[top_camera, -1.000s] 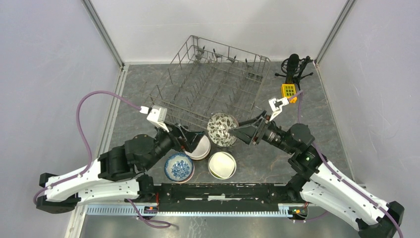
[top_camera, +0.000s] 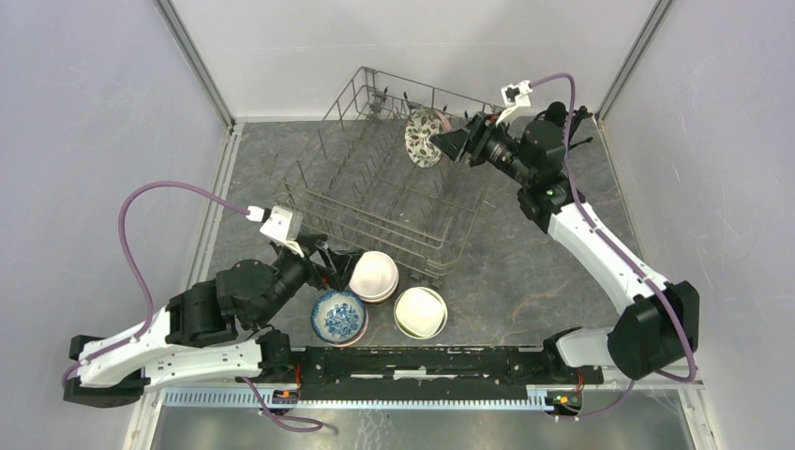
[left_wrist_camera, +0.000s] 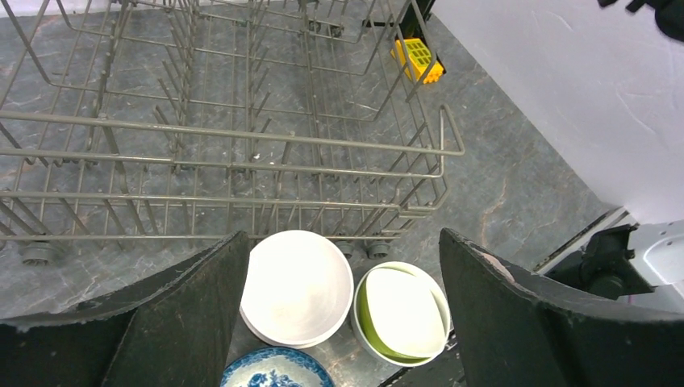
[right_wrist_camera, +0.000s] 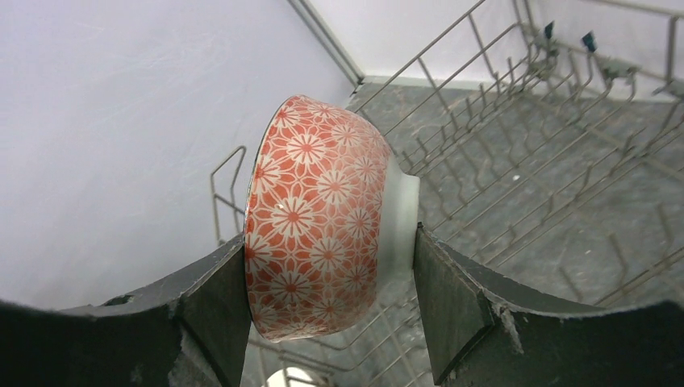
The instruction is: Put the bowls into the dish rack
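A patterned bowl [top_camera: 421, 139], leafy inside and red with white flowers outside [right_wrist_camera: 310, 218], is tilted on its side above the back right of the wire dish rack [top_camera: 349, 213], with my right gripper shut on it. My left gripper stands open over the front bowls, nothing between its fingers. Below it on the counter are white bowls [top_camera: 372, 274], a blue-patterned bowl [top_camera: 338, 319] and a cream-and-green pair [top_camera: 420, 314].
A yellow object [left_wrist_camera: 415, 58] and black stand sit right of the rack. Walls close in on the sides and back. The counter right of the bowls is clear.
My right gripper has carried the patterned bowl from the rack's front to its back, tilting it further. My left arm has drawn slightly back to the left.
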